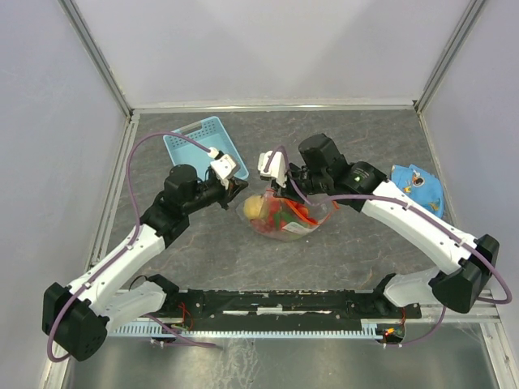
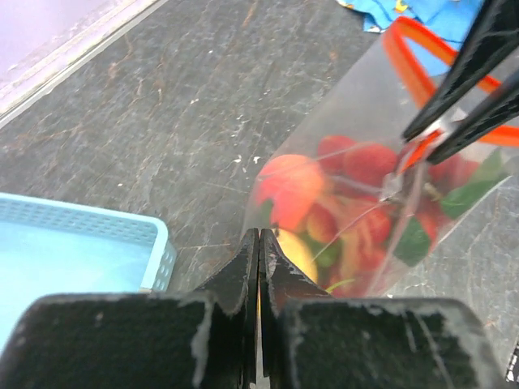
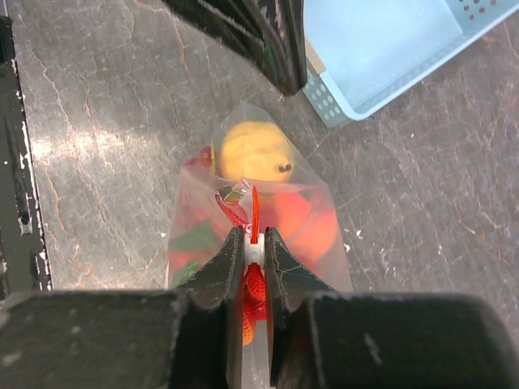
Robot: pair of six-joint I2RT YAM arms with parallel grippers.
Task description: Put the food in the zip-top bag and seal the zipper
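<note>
A clear bag with a red zip strip [image 2: 413, 66] holds toy food, among it a yellow fruit [image 3: 256, 151], a peach [image 2: 289, 190] and green leaves. In the right wrist view my right gripper is shut on the bag's white zipper slider [image 3: 255, 251], on the red strip. My left gripper is shut with nothing seen between its fingers. It stands apart from the bag, to its left in the top view [image 1: 229, 206]. Part of the zip strip is hidden beneath the right gripper, so how far it is closed I cannot tell.
An empty light blue basket [image 1: 236, 160] stands behind the left gripper. A blue cloth pouch [image 1: 418, 190] lies at the far right. Bare grey table [image 1: 195, 259] surrounds the bag in front.
</note>
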